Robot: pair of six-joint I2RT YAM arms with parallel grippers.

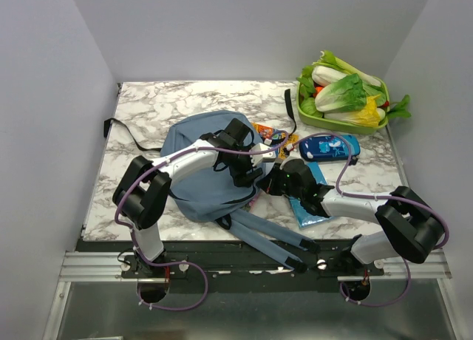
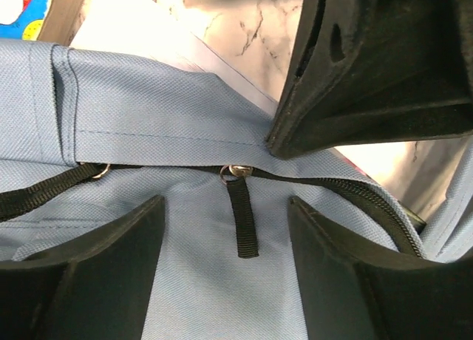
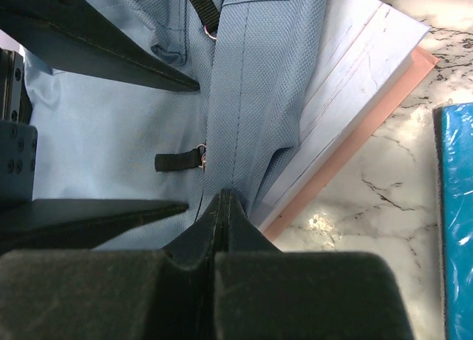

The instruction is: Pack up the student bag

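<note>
The grey-blue school bag (image 1: 211, 196) lies flat on the marble table, its zipped edge toward the right. My left gripper is open over the fabric. Between its fingers lies the black zipper pull (image 2: 245, 222), with a clear gap on both sides. Both left fingers also flank that pull (image 3: 177, 160) in the right wrist view. My right gripper is shut, its tips together against the bag's edge beside the zipper; nothing shows between them. A white-paged book (image 3: 347, 96) sticks out beside the bag's edge.
A blue pencil case (image 1: 329, 148) and a blue book (image 1: 314, 214) lie to the right. At the back right stands a green basket (image 1: 340, 124) of vegetables. Bag straps (image 1: 259, 233) trail over the front edge. The table's left side has a black bag strap lying across it.
</note>
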